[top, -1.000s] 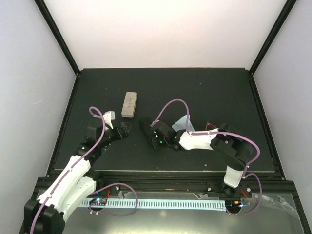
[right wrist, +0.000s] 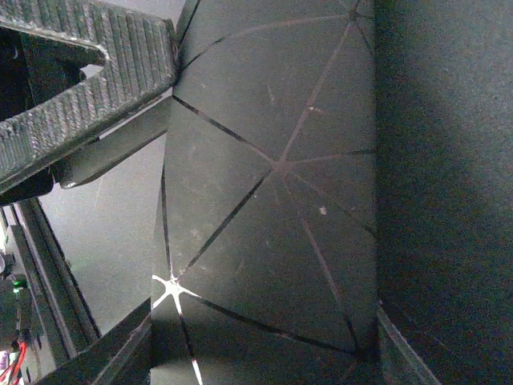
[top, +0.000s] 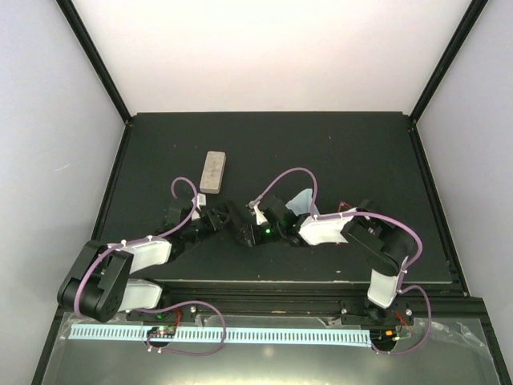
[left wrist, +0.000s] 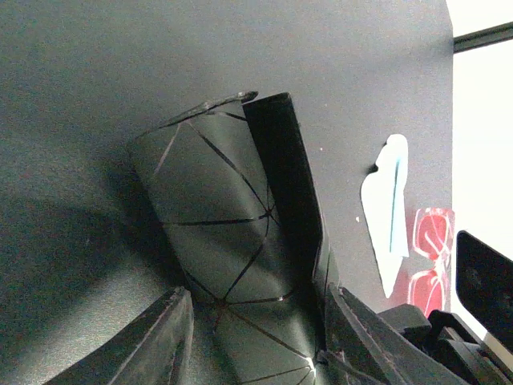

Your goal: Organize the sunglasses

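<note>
A black sunglasses case [left wrist: 232, 224] with a pattern of thin lines fills the middle of both wrist views, a narrow dark flap [left wrist: 284, 160] rising along one side. My left gripper has its fingers on either side of the case. From the other arm, my right gripper also straddles it, its fingers close against both sides. How firmly either one presses is unclear. Red-lensed sunglasses [left wrist: 433, 228] lie beyond, partly hidden by the right arm, with a pale cloth [left wrist: 386, 208] beside them. In the top view the arms mostly hide the case.
Further back on the black table [top: 321, 152] lies a beige oblong case [top: 212, 172]. The back of the table is otherwise clear. Both arms meet closely over the black case, and a ridged finger of the left gripper stands near the right one.
The left arm has swung in from the left, its gripper coming right and slightly down to the black case. The right arm has barely shifted. The beige case, cloth and glasses stay put.
</note>
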